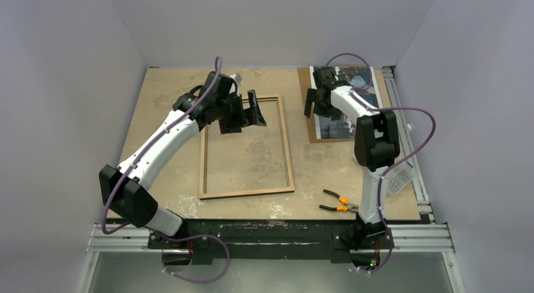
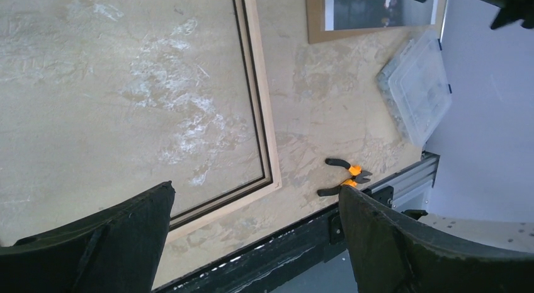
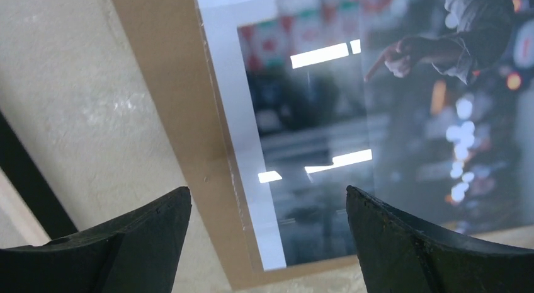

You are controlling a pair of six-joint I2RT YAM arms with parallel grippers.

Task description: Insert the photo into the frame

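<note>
The empty wooden frame [image 1: 203, 160] [image 2: 267, 129] lies mid-table. At back right a glossy photo [image 1: 352, 128] [image 3: 415, 148] lies on a brown backing board [image 1: 303, 85] [image 3: 176, 110]. My right gripper [image 1: 312, 103] is open over the photo's left edge, with nothing held; it hides part of the photo in the top view. My left gripper [image 1: 243, 116] stands open above the back part of the frame, nothing between its fingers.
Pliers [image 1: 340, 206] with orange handles lie at the front right. A clear plastic case [image 2: 415, 85] sits at the right edge, partly under the right arm. Bare table lies left of the frame.
</note>
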